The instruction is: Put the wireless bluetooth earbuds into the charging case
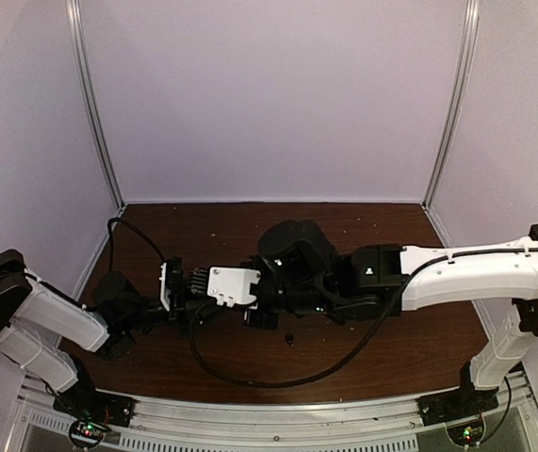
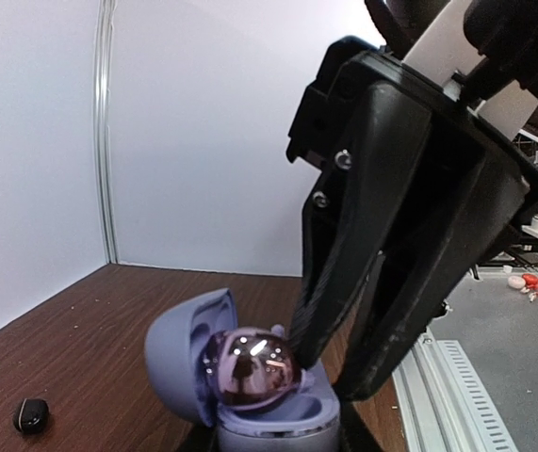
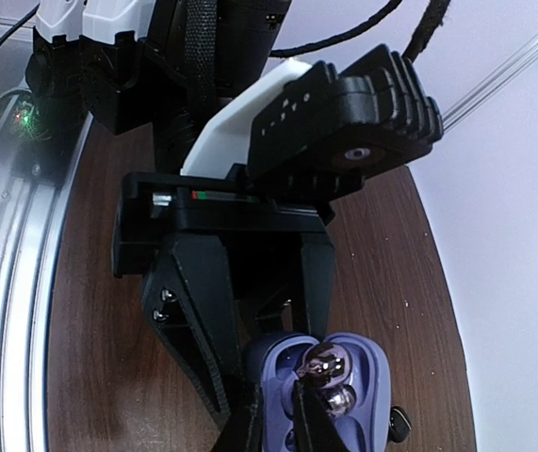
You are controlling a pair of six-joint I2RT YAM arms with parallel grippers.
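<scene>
A lilac charging case [image 2: 292, 419] with its lid raised is held between the fingers of my left gripper, which is shut on it. A shiny, glassy earbud [image 2: 257, 367] lies at the case's hinge side, against the lid; whether it is fully seated cannot be told. My right gripper reaches down over the case with its fingertips apart, one tip beside the earbud. In the right wrist view, the same earbud [image 3: 327, 363] shows in the case. A dark earbud [image 2: 31, 415] rests on the table. From above, the arms hide the case.
The brown tabletop [image 1: 372, 348] is mostly clear, with walls at the back and sides. A black cable [image 1: 287, 383] of the right arm loops low over the table's front. Both grippers are very close together.
</scene>
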